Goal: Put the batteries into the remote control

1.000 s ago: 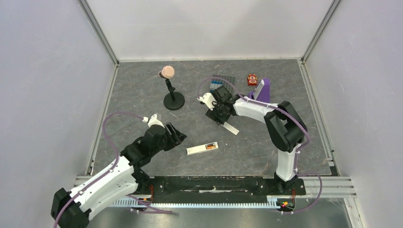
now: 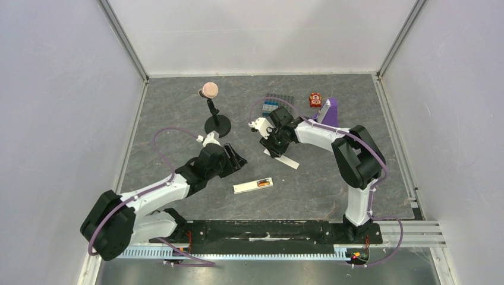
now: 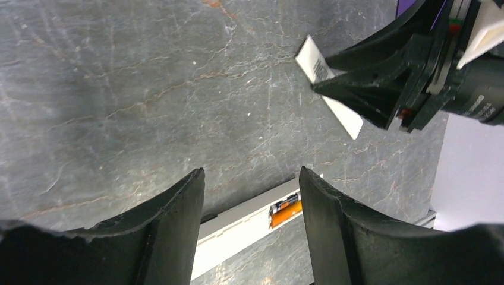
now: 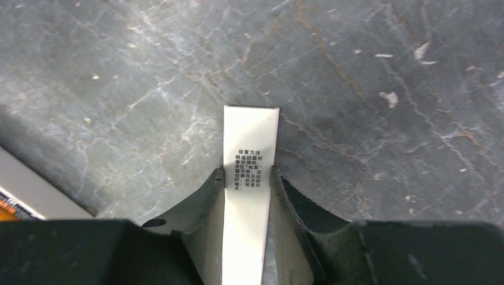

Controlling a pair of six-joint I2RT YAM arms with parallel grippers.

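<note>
The white remote (image 2: 243,187) lies on the grey table below the grippers, its battery bay holding a dark battery (image 3: 284,202) and an orange battery (image 3: 285,214). Above it, the battery cover (image 4: 249,136), a white strip with printed text, lies on the table. My right gripper is low over the cover, a finger at each long edge; whether it grips is unclear. My left gripper stands open above and left of the remote, nothing between its fingers.
A black stand (image 2: 217,124) is at back left. A block plate (image 2: 279,97), red toy (image 2: 315,98) and purple object (image 2: 330,111) stand at the back right. The front table is mostly clear.
My left gripper has moved right and slightly up in the top view, closer to the right gripper. The right gripper has shifted only slightly over the cover.
</note>
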